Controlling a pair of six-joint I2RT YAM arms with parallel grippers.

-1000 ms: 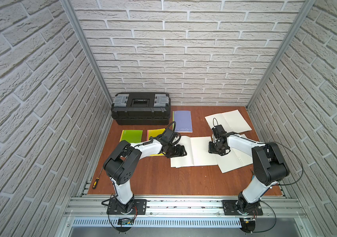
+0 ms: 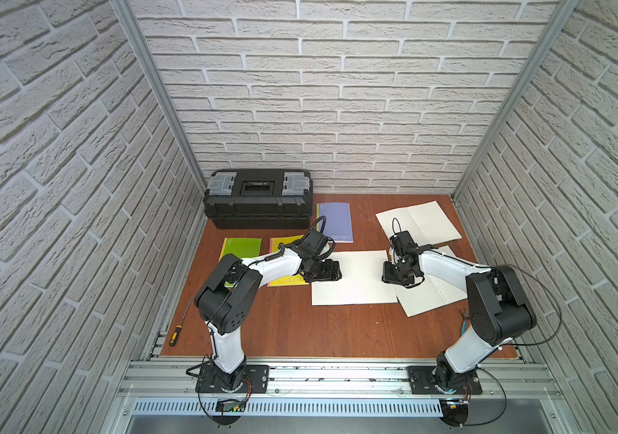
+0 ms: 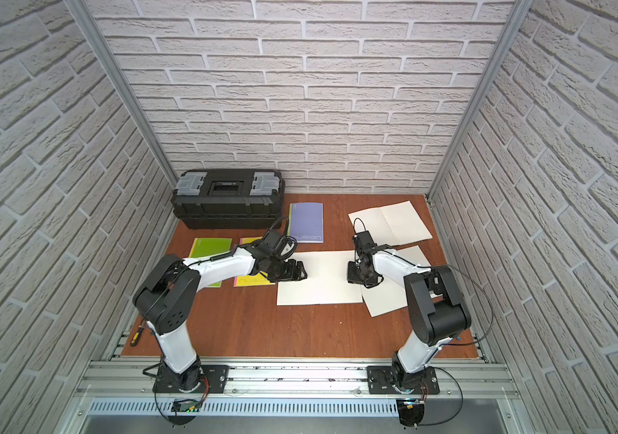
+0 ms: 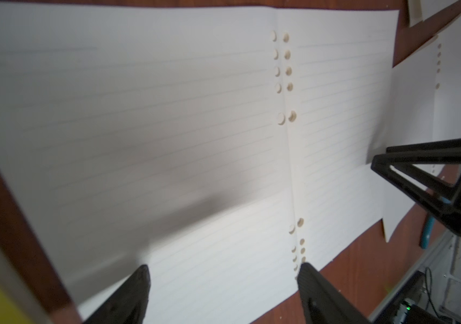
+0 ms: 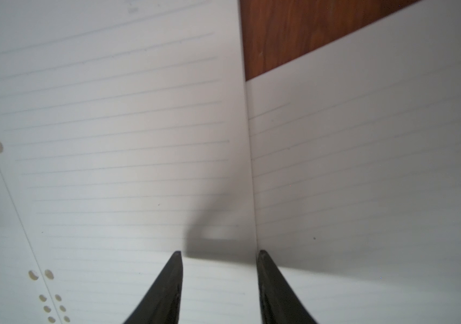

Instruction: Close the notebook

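An open notebook with lined white pages (image 2: pixel 359 285) lies flat in the middle of the table, its fold marked by punched holes in the left wrist view. My left gripper hovers over the left page with its fingertips wide apart and only paper below them. In the right wrist view my right gripper has a smaller gap between its fingers, over the notebook's right page (image 5: pixel 133 162). One right fingertip (image 5: pixel 263 262) lines up with that page's outer edge; whether it touches cannot be told. No page is visibly pinched by either gripper.
Another open notebook (image 2: pixel 424 293) adjoins the right edge, and a further open one (image 2: pixel 432 220) lies behind. Yellow (image 2: pixel 287 280), green (image 2: pixel 244 247) and blue (image 2: pixel 335 217) notebooks lie closed. A black toolbox (image 2: pixel 258 202) stands back left. The front table strip is bare except for a screwdriver at the left and a blue pen at the right.
A second ago the left page bulged up near the left gripper; now it lies flat. The right gripper has barely moved.
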